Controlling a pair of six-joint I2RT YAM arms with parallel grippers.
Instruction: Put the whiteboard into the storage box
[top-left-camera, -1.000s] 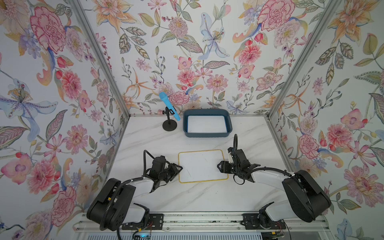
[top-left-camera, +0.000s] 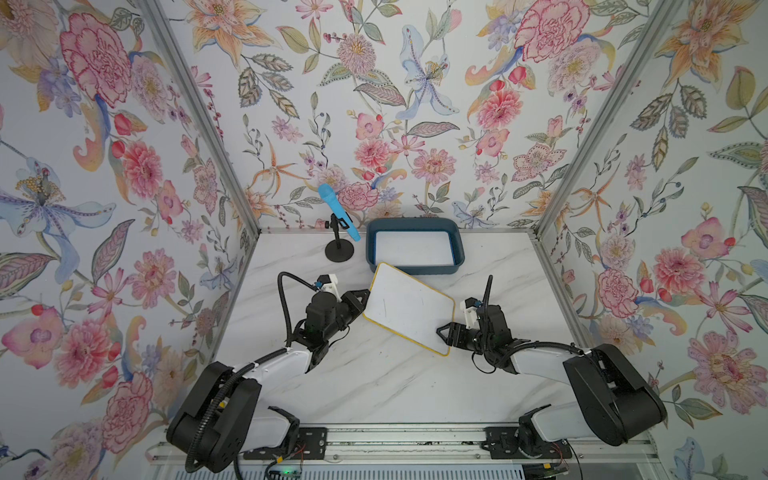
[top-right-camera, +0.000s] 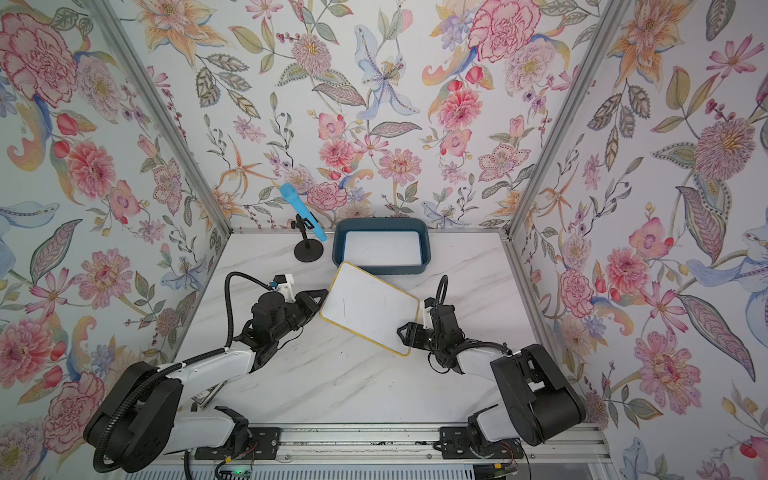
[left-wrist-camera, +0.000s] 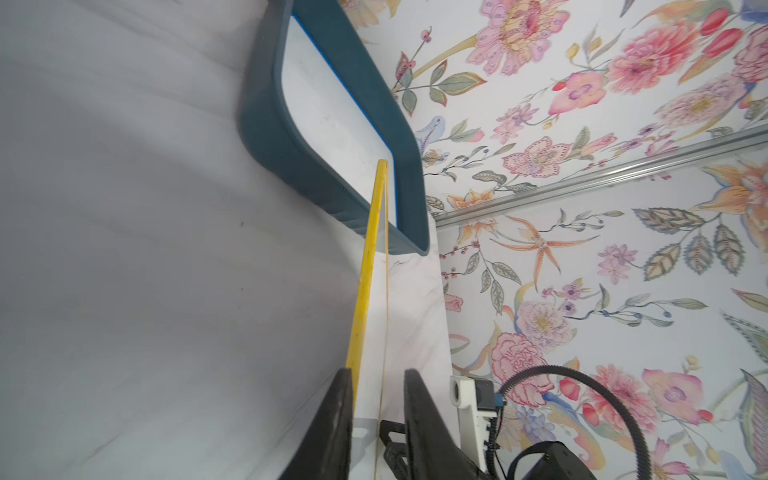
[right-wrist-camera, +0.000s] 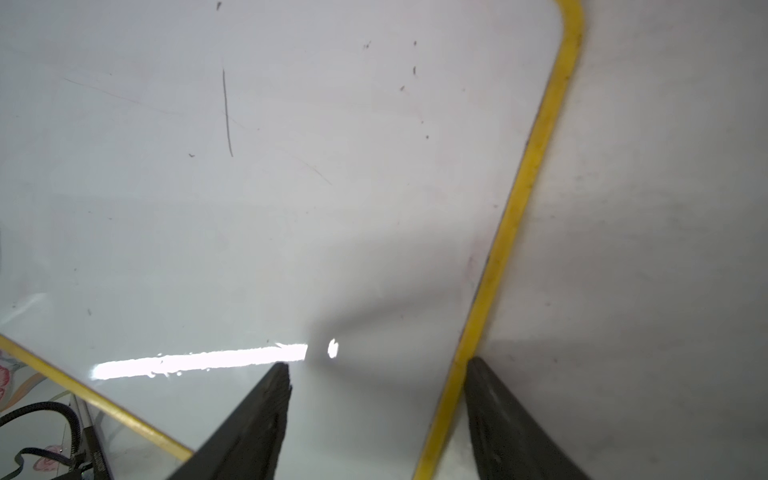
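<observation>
The white whiteboard (top-left-camera: 408, 308) with yellow edging is tilted, its left end raised. My left gripper (top-left-camera: 360, 300) is at that end, with the board between its fingers, apparently gripping it. At the lower right end, my right gripper is open over the board, one finger by the yellow edge. The blue-grey storage box (top-left-camera: 414, 269) stands behind the board, with a white bottom visible inside.
A light-blue microphone (top-left-camera: 336, 204) on a black stand (top-left-camera: 339, 253) stands left of the box. The marble tabletop (top-left-camera: 512, 280) is clear to either side.
The whiteboard's left end has risen and moved toward the box with my left gripper, leaving the board slanted. My right gripper has moved only slightly.
</observation>
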